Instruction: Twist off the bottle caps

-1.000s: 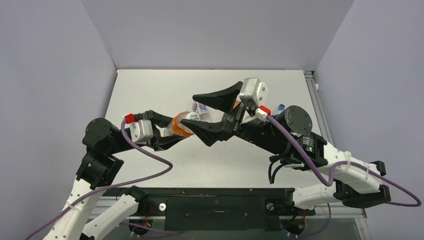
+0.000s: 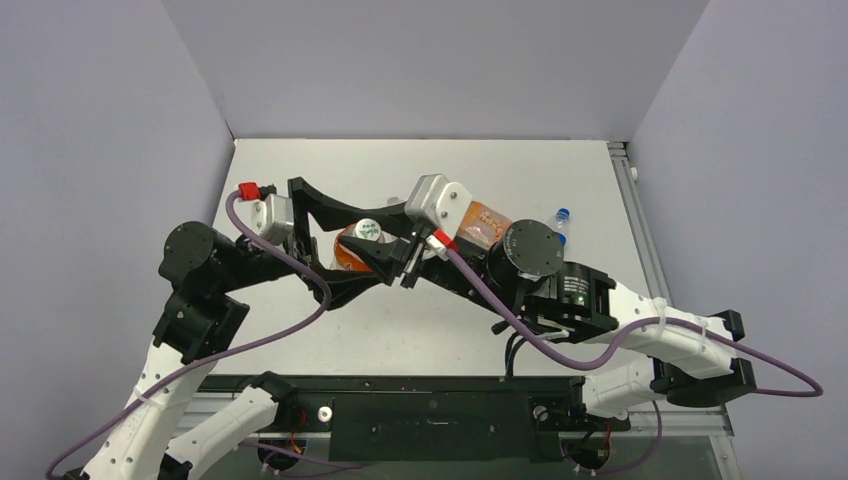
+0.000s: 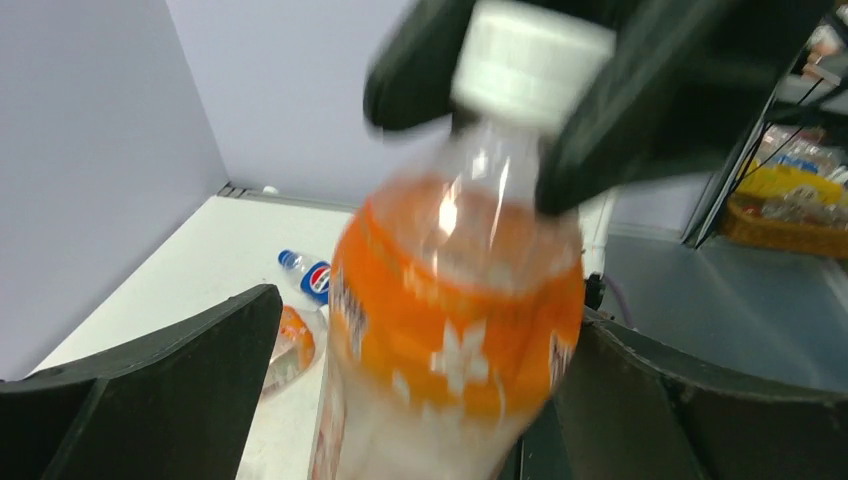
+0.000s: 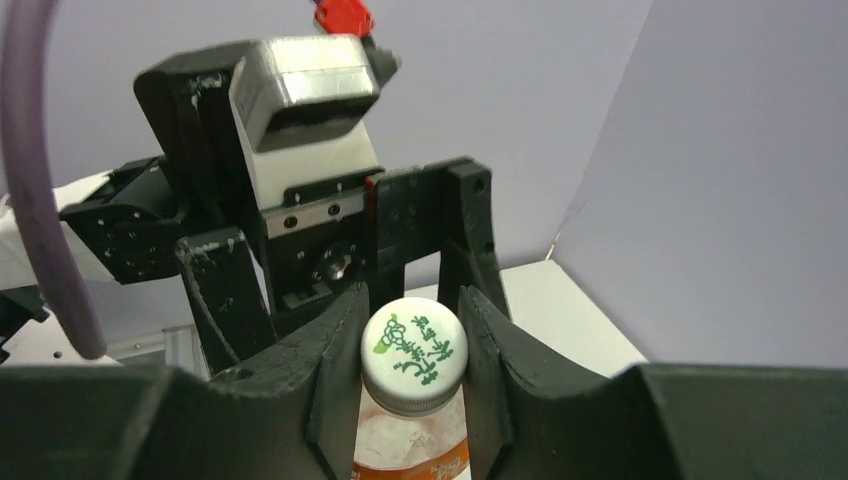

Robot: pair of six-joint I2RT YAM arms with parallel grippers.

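An orange-labelled clear bottle [image 3: 450, 310] with a white cap [image 4: 414, 350] stands roughly upright, off the table, between the two arms. My right gripper is shut on the bottle at its cap and neck, the cap's green-marked top facing up between the fingers. The left gripper [image 2: 360, 250] stands open around the body of the bottle, its fingers [image 3: 180, 390] wide on either side with gaps showing. The cap sits on the neck in the left wrist view; whether it has turned cannot be seen.
Farther right on the white table [image 2: 420, 335] lie another orange-labelled bottle [image 2: 482, 225] and a blue-capped bottle [image 2: 561, 220]. Partly behind the right gripper is a small clear thing [image 2: 394, 201]. The table's front is clear.
The right gripper has moved left and closed on the cap end. My left gripper has opened from the bottle. The bottle has gone from tilted to more upright.
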